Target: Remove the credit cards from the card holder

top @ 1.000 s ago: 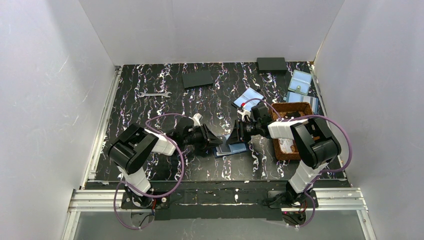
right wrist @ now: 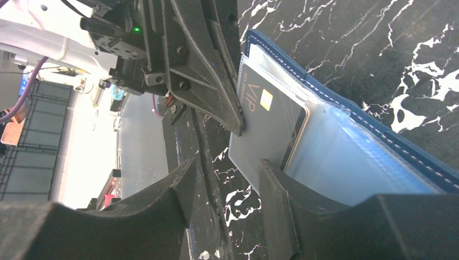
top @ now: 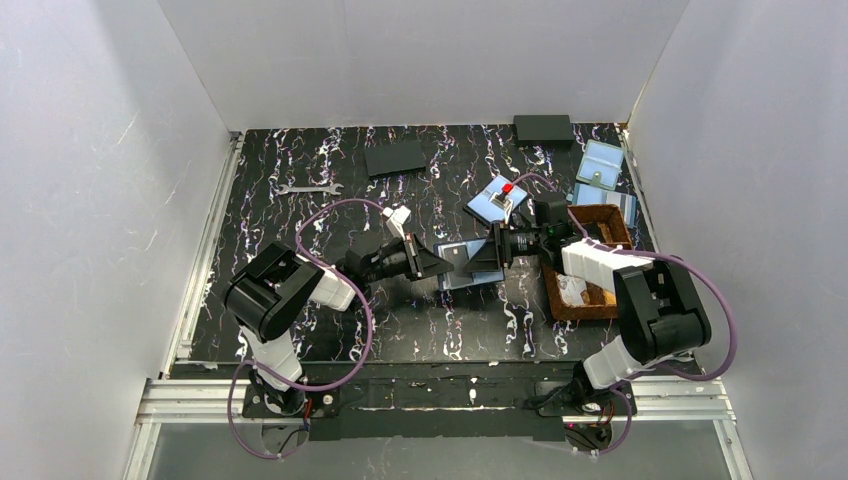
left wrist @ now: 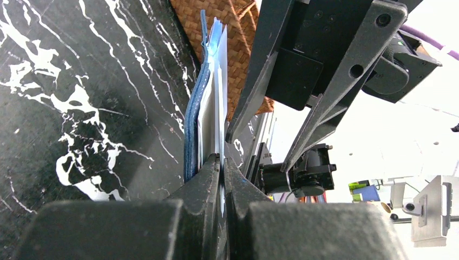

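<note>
A blue card holder (top: pixel 470 278) is held up off the table at the centre, its edge between the fingers of my left gripper, which is shut on it. Inside its clear sleeve, in the right wrist view, a dark VIP card (right wrist: pixel 270 119) shows, with a fingertip of the left gripper against it. My right gripper stands open at the holder's other side, its fingers apart near the card's lower part.
A wicker basket (top: pixel 585 312) is at the right. Other card holders (top: pixel 495 190) lie behind, with two dark blocks (top: pixel 395 158) and a wrench (top: pixel 310 189). The left side of the table has free room.
The left gripper has risen and moved slightly toward the back with the holder, lifting it from the table. The right arm has moved back and up from where it was a second ago.
</note>
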